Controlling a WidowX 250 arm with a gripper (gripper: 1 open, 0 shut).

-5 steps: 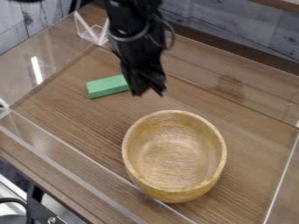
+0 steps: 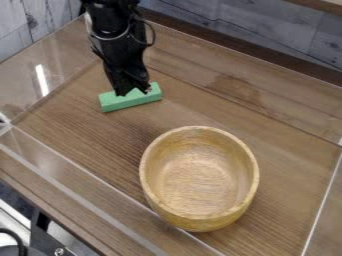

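Observation:
A green rectangular block (image 2: 126, 98) lies on the wooden table at the upper left. Just above it hangs my dark gripper (image 2: 134, 82), shut, with nothing visible between its fingers; whether it touches the block cannot be told. A large empty cream-coloured bowl (image 2: 201, 138) stands at the lower middle right, well apart from both.
Bare wooden table (image 2: 267, 90) spreads to the right and behind the bowl. The table's left edge runs along the frame's lower left, with white clutter and cables beyond it.
The arm has moved left, to over the green block. The block and bowl look unmoved.

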